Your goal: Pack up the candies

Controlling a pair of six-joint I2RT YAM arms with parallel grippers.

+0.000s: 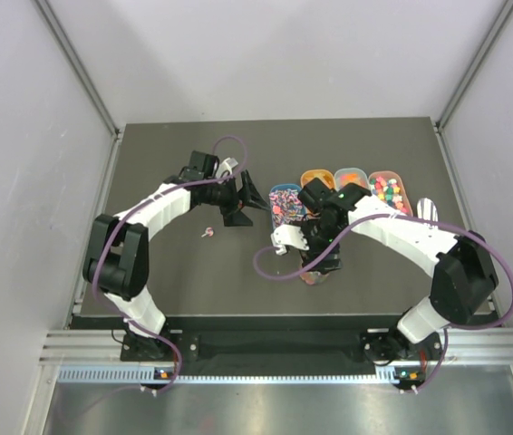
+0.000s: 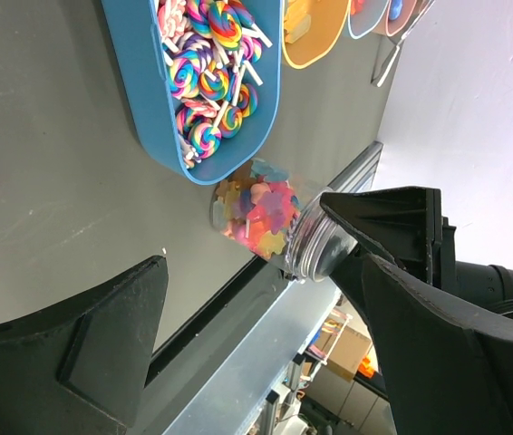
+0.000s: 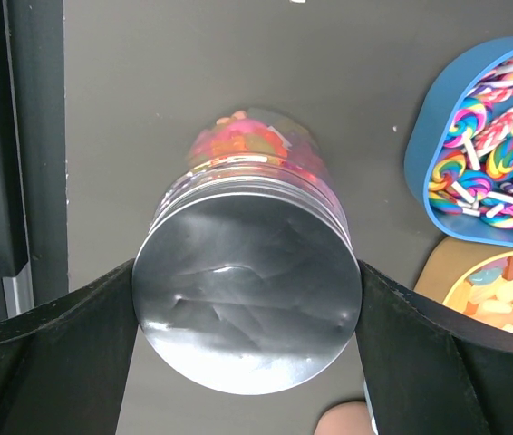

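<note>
A clear jar (image 2: pixel 255 210) of colourful candies stands on the table, topped by a silver lid (image 3: pixel 247 294). In the right wrist view the fingers of my right gripper are spread wide, one on either side of the lid; whether they touch it is hard to tell. From above, that arm hides most of the jar. Over the table's left half, my left gripper (image 1: pixel 256 213) hangs open and empty, apart from the jar. A blue bin (image 2: pixel 134 82) holds swirl lollipops. Orange sweets fill the orange bin (image 2: pixel 322 45).
Further right are a pale bin (image 1: pixel 351 174) with orange sweets, a pink bin (image 1: pixel 392 175) of mixed candies and a white scoop (image 1: pixel 427 210). One small pink candy (image 1: pixel 208 232) lies alone on the left. Around it the table is free. A purple cable loops along each arm.
</note>
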